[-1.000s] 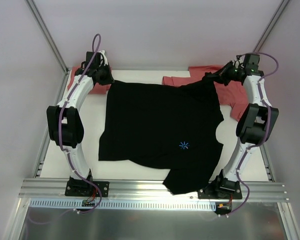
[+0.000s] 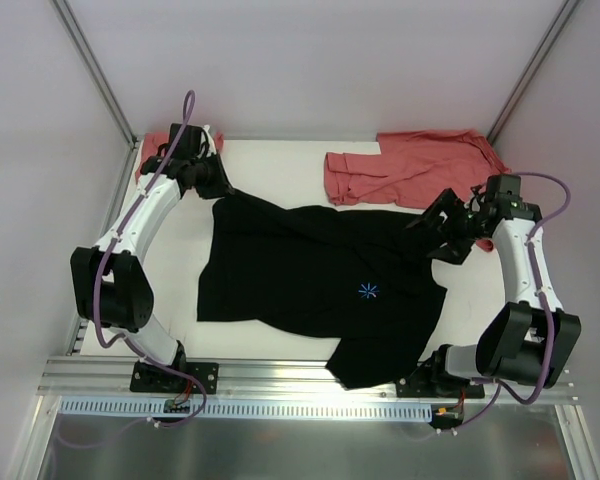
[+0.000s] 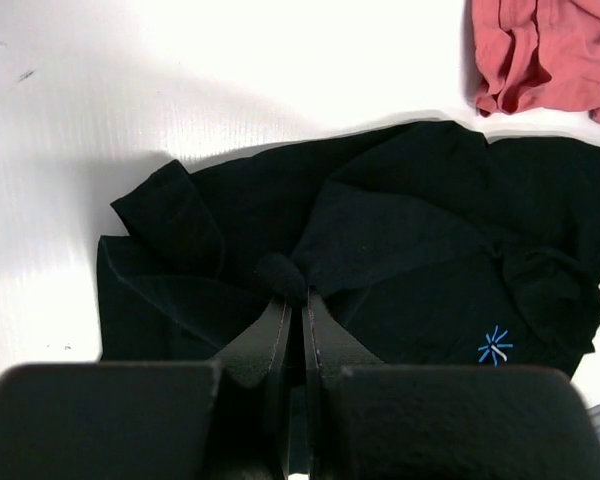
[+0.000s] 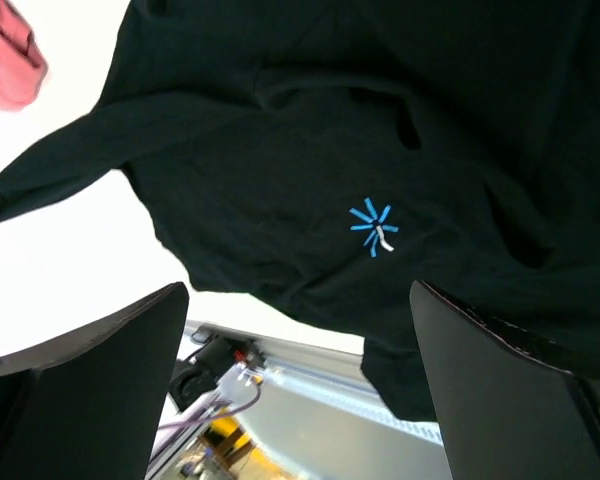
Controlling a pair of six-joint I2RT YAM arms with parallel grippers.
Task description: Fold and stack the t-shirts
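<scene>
A black t-shirt (image 2: 300,280) with a small blue starburst print (image 2: 368,290) lies spread and rumpled over the middle of the table, its lower right part hanging past the front edge. My left gripper is shut on its upper left end, which is raised in a fold. My right gripper (image 2: 452,225) stands open over the shirt's upper right part, with nothing between its fingers in the right wrist view.
A folded-over pink shirt (image 2: 420,170) lies at the back right. More pink cloth (image 2: 150,150) lies at the back left under the left arm. Bare white table (image 2: 280,170) shows between them and along the left.
Both arms have come toward the front, bringing the shirt's top edge down from the back. My right gripper has opened, and the fabric beside it now lies crumpled.
</scene>
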